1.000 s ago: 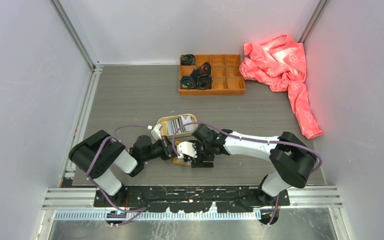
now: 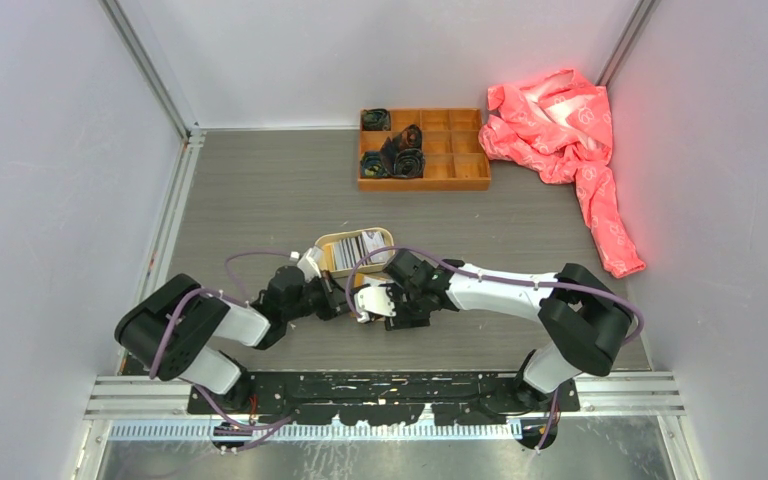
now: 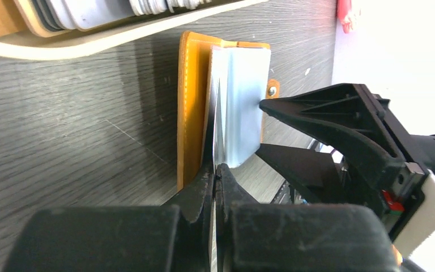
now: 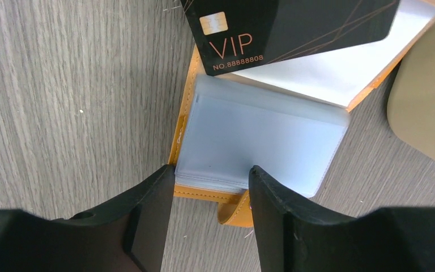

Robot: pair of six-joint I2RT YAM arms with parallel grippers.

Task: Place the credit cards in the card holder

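Note:
An orange leather card holder (image 3: 191, 107) with pale translucent sleeves (image 4: 260, 136) lies open on the table, partly hidden by both grippers in the top view. A black VIP card (image 4: 294, 28) shows across its upper part in the right wrist view. My left gripper is shut at the holder, its tips against the sleeve edge, with a thin black card between them. My right gripper is part open, fingertips on either side of the sleeve's lower left edge and flap.
A cream box of cards (image 2: 355, 250) sits just behind the holder. An orange compartment tray (image 2: 455, 183) stands at the back, red cloth (image 2: 550, 130) at the back right. The table's left back is clear.
The left arm's elbow has shifted about while its gripper stays near the holder. The right gripper has moved only slightly over the holder.

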